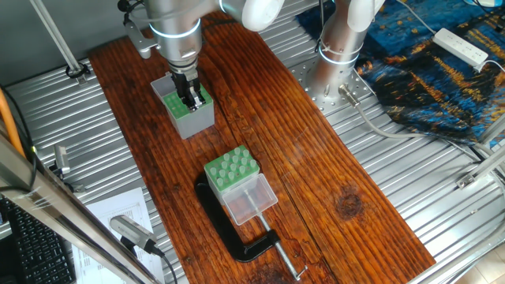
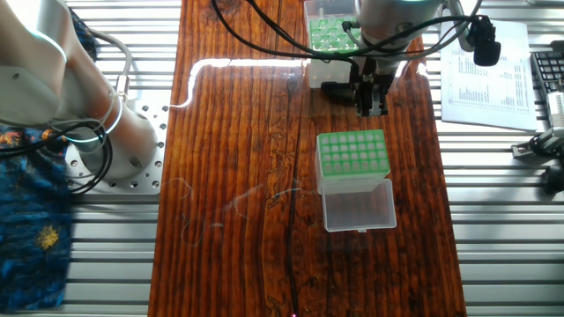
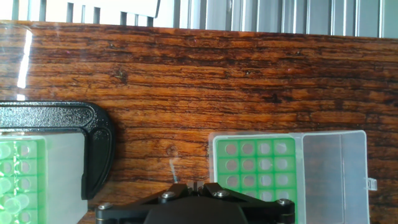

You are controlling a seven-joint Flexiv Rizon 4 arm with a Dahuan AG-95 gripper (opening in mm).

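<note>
My gripper shows at the bottom of the wrist view, its fingers close together in the middle. Nothing shows between them. Exterior view 1 has the gripper (image 1: 196,105) low in front of a box with a green grid (image 1: 175,102), overlapping it. From the opposite side, the gripper (image 2: 371,107) hangs between two green-topped boxes. One, the green grid box (image 2: 352,154), has its clear lid (image 2: 359,207) folded open and no tubes standing up. The other, a green rack (image 1: 231,164), carries several translucent tubes or caps, with its clear lid (image 1: 251,197) open.
A black C-clamp (image 1: 223,225) lies around the tube rack, its screw pointing to the table's front. Cables (image 2: 291,44) loop across the arm. The robot's base (image 1: 325,83) stands at the right edge. Bare wood (image 1: 316,173) lies open to the right.
</note>
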